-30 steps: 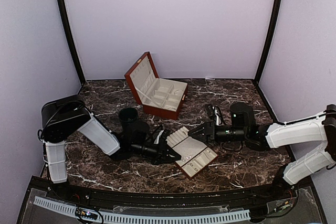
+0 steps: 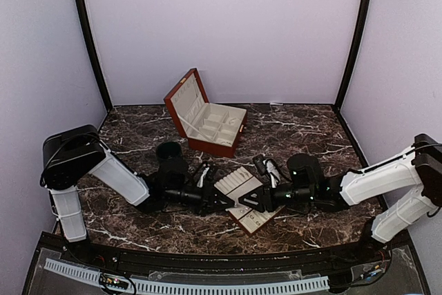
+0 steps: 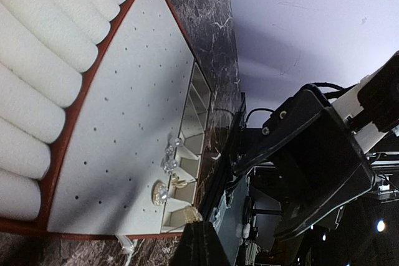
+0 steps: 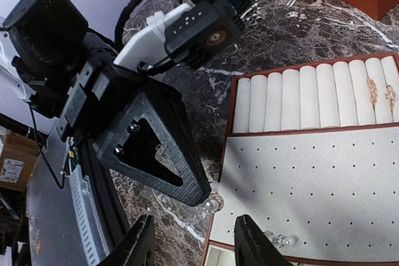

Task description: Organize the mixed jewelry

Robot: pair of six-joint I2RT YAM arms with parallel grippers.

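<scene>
A jewelry tray with padded ring rolls (image 4: 308,96), a perforated cream panel (image 3: 122,116) and small compartments lies at front centre. In the left wrist view, clear beads (image 3: 169,164) and gold-and-crystal pieces (image 3: 159,192) sit along the compartment edge. My left gripper (image 2: 222,202) is shut at the tray's left side; its tips (image 3: 201,235) are low, by a gold piece. My right gripper is open over the tray's edge near a clear bead (image 4: 213,202). Gold earrings (image 4: 373,98) rest on the rolls.
An open red jewelry box (image 2: 214,147) with compartments stands behind the tray. A dark cup (image 2: 168,148) is left of it. The marble table is otherwise clear at the back right and along the front.
My right gripper has moved left and down toward the front of the tray. The left arm has shifted slightly left.
</scene>
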